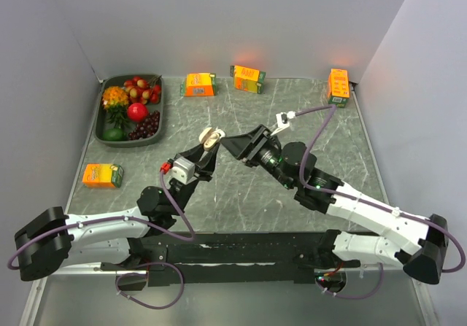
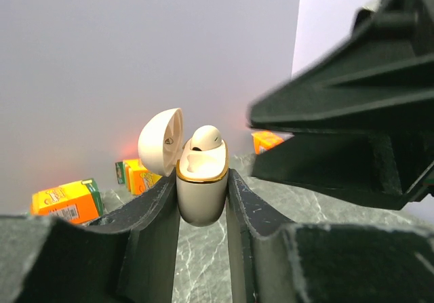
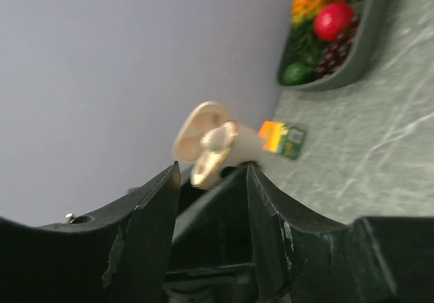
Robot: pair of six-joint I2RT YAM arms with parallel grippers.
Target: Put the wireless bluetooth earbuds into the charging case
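A cream charging case (image 2: 202, 194), lid flipped up, is pinched in my left gripper (image 1: 209, 153) in the middle of the workspace. In the left wrist view a white earbud (image 2: 206, 137) shows in the case's upper part, behind an empty-looking cavity. My right gripper (image 1: 235, 146) is just right of the case, apart from it, its dark fingers beside and above it in the left wrist view. From the right wrist view I cannot see anything held between its fingers.
A fruit tray (image 1: 102, 133) stands at the back left. Several orange boxes (image 1: 248, 79) line the back and left edge. The grey tabletop (image 1: 284, 100) is otherwise clear around the arms.
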